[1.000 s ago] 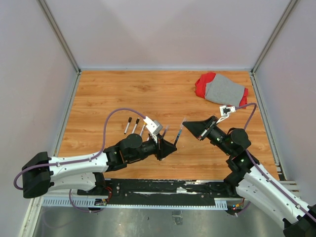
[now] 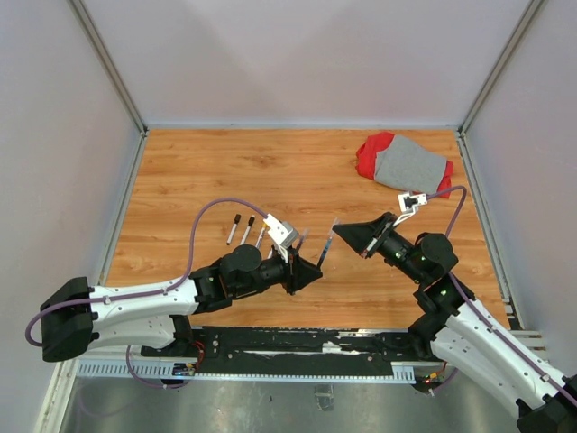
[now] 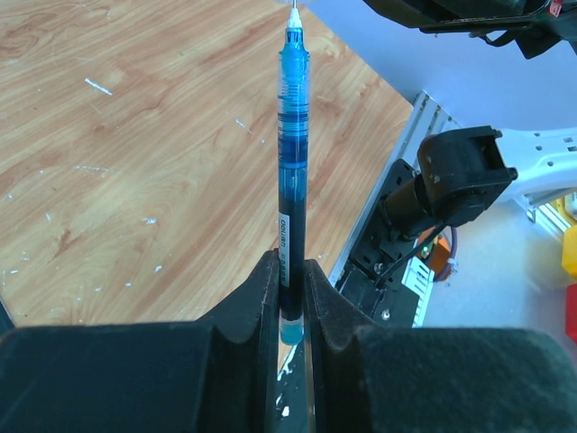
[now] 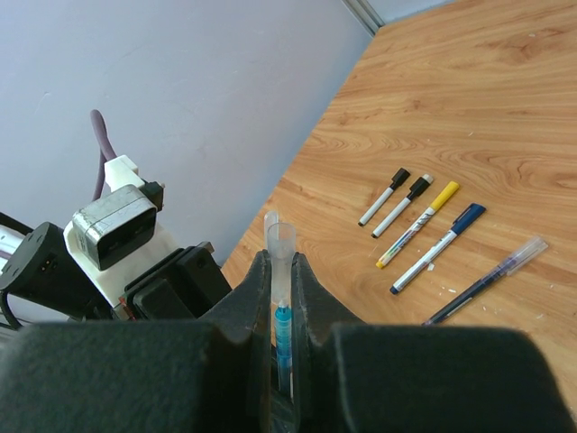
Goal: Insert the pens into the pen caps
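My left gripper is shut on the dark lower end of a blue pen (image 3: pixel 293 135), which stands upright in the left wrist view with its pale tip at the top edge. In the right wrist view, a clear pen cap (image 4: pixel 280 248) is pinched in my right gripper. Directly below the cap, the pen's blue barrel shows between the fingers, roughly in line with it. From above, the two grippers face each other over the table's front half, the tilted pen between them. Whether the tip is inside the cap, I cannot tell.
Several markers lie left of centre on the table, among them a yellow marker (image 4: pixel 417 225) and a blue-capped marker (image 4: pixel 438 248). Near them lies a pen with a clear cap (image 4: pixel 487 280). A grey and red cloth (image 2: pixel 410 163) rests at the back right. The back left of the table is clear.
The right gripper has shifted only very slightly beside the pen's upper end. My left arm and the pen hold still, and both grips look the same.
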